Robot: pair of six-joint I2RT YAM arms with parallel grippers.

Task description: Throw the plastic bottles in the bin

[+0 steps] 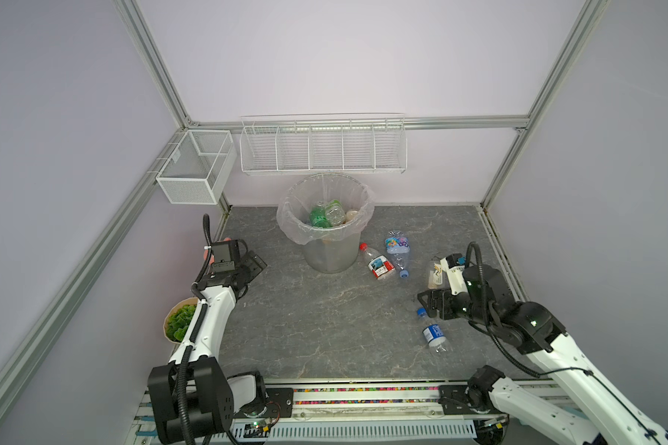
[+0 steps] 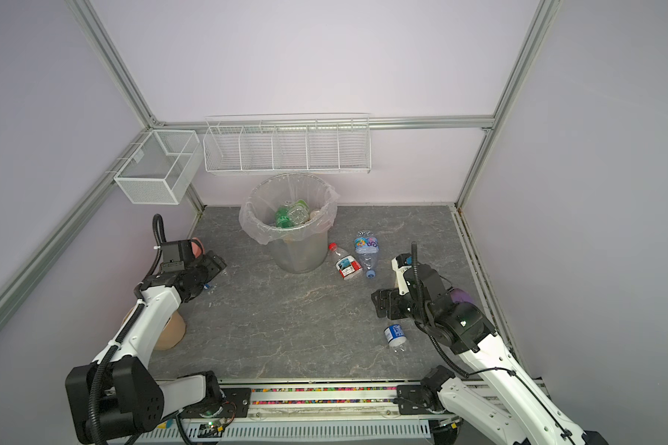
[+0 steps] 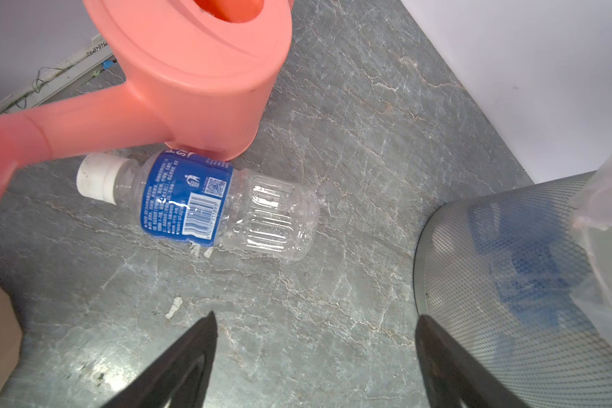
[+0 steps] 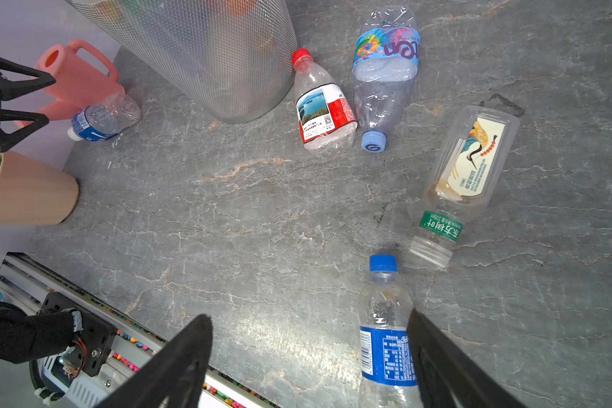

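Note:
My left gripper is open with nothing between its fingers. In the left wrist view, a clear bottle with a blue label (image 3: 187,197) lies beyond the fingertips, touching or close against the pink watering can. My right gripper also stands open and empty. By its right finger lies a blue-capped bottle (image 4: 385,346), partly hidden. Farther off lie a green-and-cream-labelled bottle (image 4: 472,166), a red-capped bottle (image 4: 323,112) and a colourful-labelled bottle (image 4: 385,81). The lined mesh bin (image 1: 332,253) holds several bottles, one of them green (image 1: 320,217).
The pink watering can (image 3: 204,88) crowds the left bottle. A tan planter (image 4: 37,187) stands near the left wall. White wire baskets (image 1: 323,148) hang on the walls. The middle of the grey table (image 1: 319,319) is clear.

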